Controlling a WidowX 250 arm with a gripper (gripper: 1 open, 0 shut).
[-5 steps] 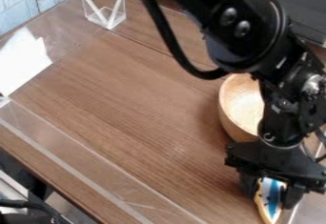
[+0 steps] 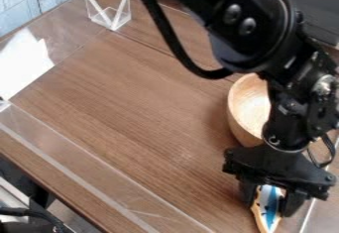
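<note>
My black gripper [image 2: 276,189] is low at the bottom right, over a small light object with blue and white markings [image 2: 267,210]. Its fingers are around the upper part of that object, but whether they grip it I cannot tell. A light wooden bowl [image 2: 245,108] sits just behind the gripper, partly hidden by the arm.
The wooden table [image 2: 133,118] is clear across its middle. A clear plastic holder [image 2: 109,14] stands at the back left, a white sheet [image 2: 19,63] lies at the left edge, and clear strips run along the front.
The gripper has shifted slightly over the last second, ending a little further left than it was. The bowl looks unmoved.
</note>
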